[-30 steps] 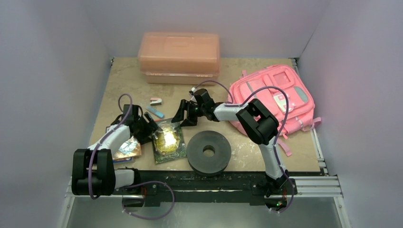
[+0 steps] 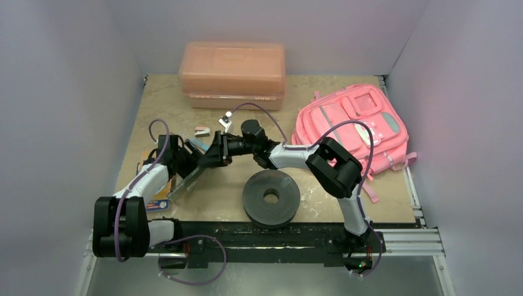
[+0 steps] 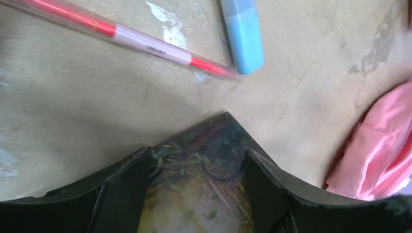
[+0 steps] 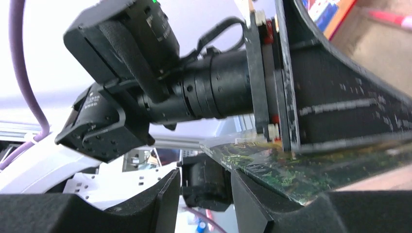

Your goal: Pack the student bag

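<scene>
A dark book with a leafy picture cover (image 2: 187, 183) is tipped up steeply and looks narrow from above. My right gripper (image 2: 217, 157) is shut on its upper end; in the right wrist view the cover (image 4: 286, 170) runs behind one of the fingers (image 4: 248, 204). In the left wrist view my left gripper is part open, with the cover (image 3: 199, 194) showing through the gap between its fingers. Whether those fingers touch the book, I cannot tell. The pink student bag (image 2: 354, 126) lies at the right of the table.
A translucent orange box (image 2: 233, 68) stands at the back, with a small stapler (image 2: 202, 131) in front. A thick black ring (image 2: 259, 206) sits near the front edge. A blue eraser-like stick (image 3: 247, 46) and a red pen (image 3: 150, 46) lie beyond the book.
The book has gone from lying flat to standing steeply tilted and has shifted left. My right gripper has moved left with it, close to the left gripper, which stays near its place.
</scene>
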